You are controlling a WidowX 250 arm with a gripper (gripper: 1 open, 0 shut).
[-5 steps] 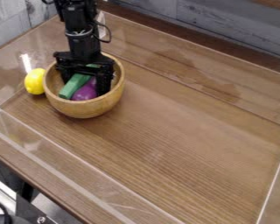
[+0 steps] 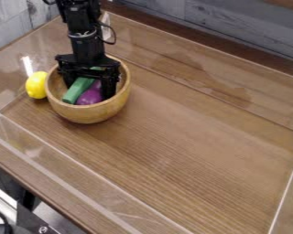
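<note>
A wooden bowl (image 2: 92,110) sits on the table at the upper left, holding a green object (image 2: 78,90) and a purple object (image 2: 91,97). My black gripper (image 2: 88,75) hangs from above, down inside the back part of the bowl, over these objects. Whether its fingers are open or shut on something is hidden by the dark shapes overlapping there. A yellow object (image 2: 37,85) lies just left of the bowl.
The wooden table (image 2: 192,155) is bare to the right and in front. A wall runs along the back, and dark items sit beyond the table's lower left edge.
The gripper, the bowl and the objects look almost unchanged.
</note>
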